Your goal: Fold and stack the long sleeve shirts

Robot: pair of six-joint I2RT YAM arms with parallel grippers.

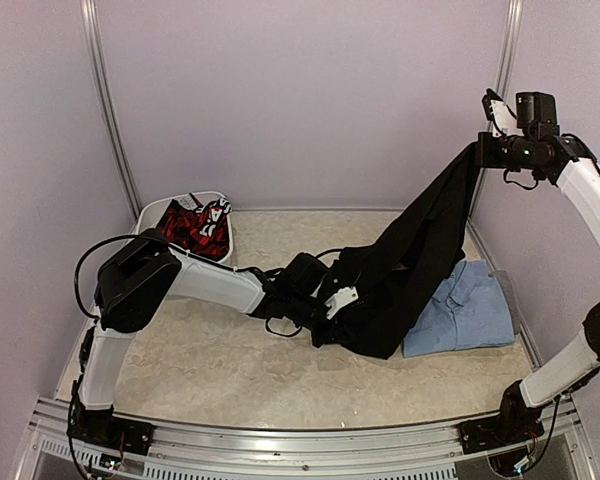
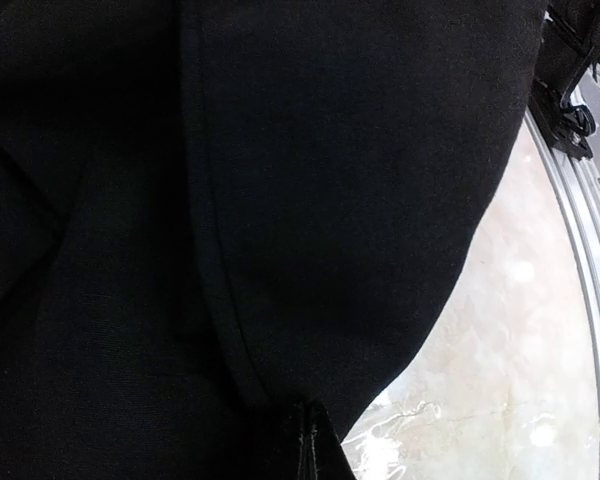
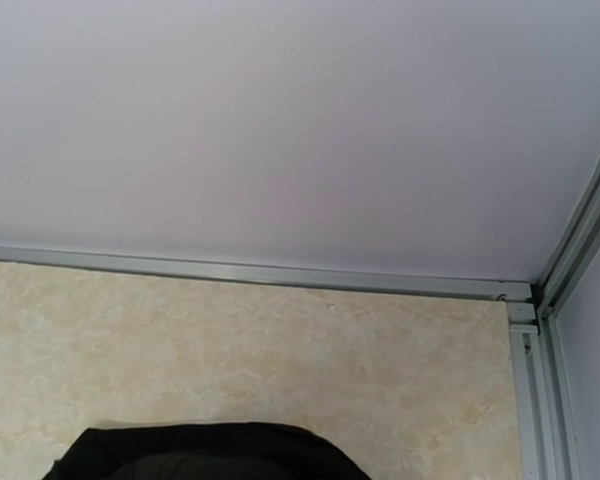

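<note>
A black shirt (image 1: 430,230) hangs from my raised right gripper (image 1: 482,150) at the upper right, its lower part resting on the middle of the table. My right gripper is shut on it. My left gripper (image 1: 325,335) is low at the shirt's bottom end; in the left wrist view its fingertips (image 2: 315,440) are shut at the dark cloth, which fills most of that view. A folded light-blue shirt (image 1: 458,320) lies at the right, beside the black one.
A white bin (image 1: 152,218) holding red and black clothing (image 1: 195,225) stands at the back left. The table (image 1: 200,370) is clear at the front left. Walls enclose the sides and back.
</note>
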